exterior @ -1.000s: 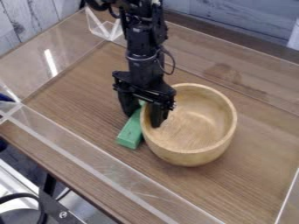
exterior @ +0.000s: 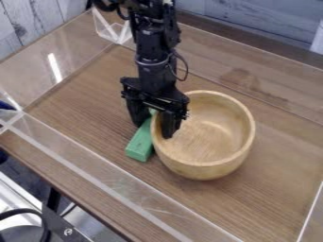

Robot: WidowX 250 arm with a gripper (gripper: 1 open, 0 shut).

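A black robot arm comes down from the top centre to my gripper [exterior: 154,110], which is over a green object [exterior: 142,146] and the left rim of a round tan bowl [exterior: 212,142]. The green object lies on the wooden table, beside the bowl's left side, its upper part hidden behind the gripper. The gripper's dark fingers overlap both things, so I cannot see whether it touches either or whether anything is between them.
The wooden tabletop [exterior: 63,104] is clear to the left and at the back right. Clear plastic strips lie along the left and front edges. A dark cable loops at the lower left, off the table's edge.
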